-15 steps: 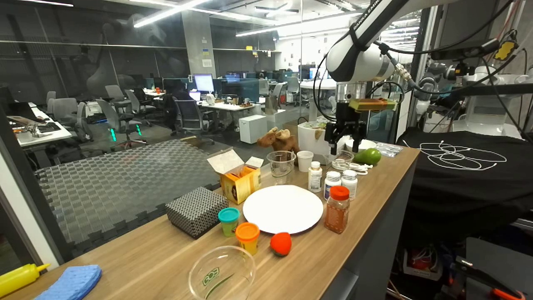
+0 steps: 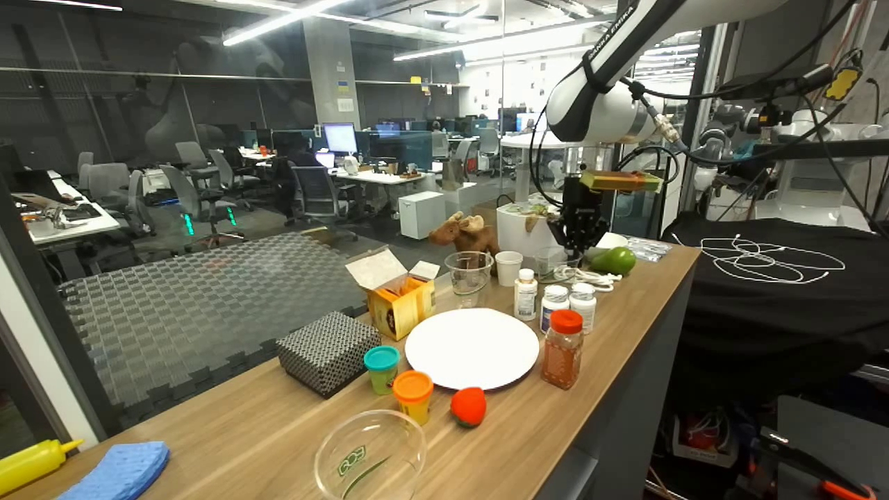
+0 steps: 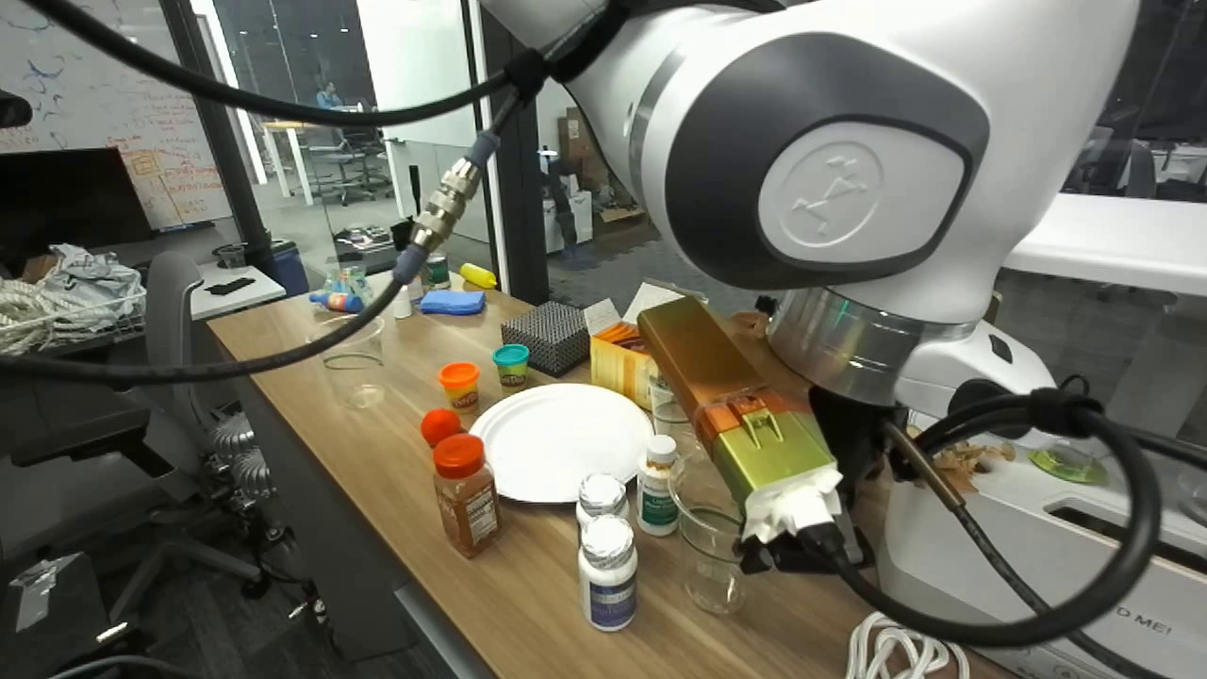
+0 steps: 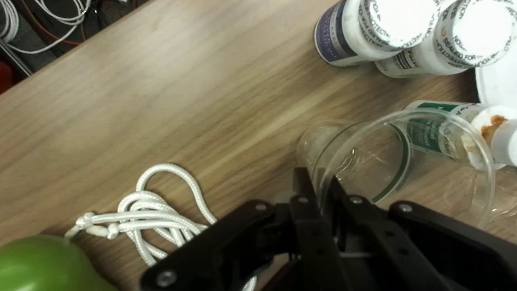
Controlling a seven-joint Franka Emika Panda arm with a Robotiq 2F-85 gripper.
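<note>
In the wrist view a clear plastic cup [image 4: 404, 145] has its near rim pinched between the fingers of my black gripper, which is shut on it. The cup's base seems at or close to the wooden table; I cannot tell whether it touches. Exterior view 2 shows this cup [image 3: 713, 554] between the white bottles and my gripper, whose fingers are mostly hidden there. From exterior view 1, my gripper [image 2: 575, 250] is at the right end of the table, beside the cup's rim.
Close to the cup are white pill bottles [image 4: 349, 34], a green-labelled bottle [image 4: 431, 126] and a coiled white cord [image 4: 155, 213]. A green fruit [image 4: 43, 266] lies beyond the cord. Further off are a white plate [image 2: 472, 348] and a red-lidded jar [image 2: 563, 354].
The gripper has come down slightly and its fingers, apart a second ago, are now shut on the cup's rim. The cup has shifted a little to the left in exterior view 1.
</note>
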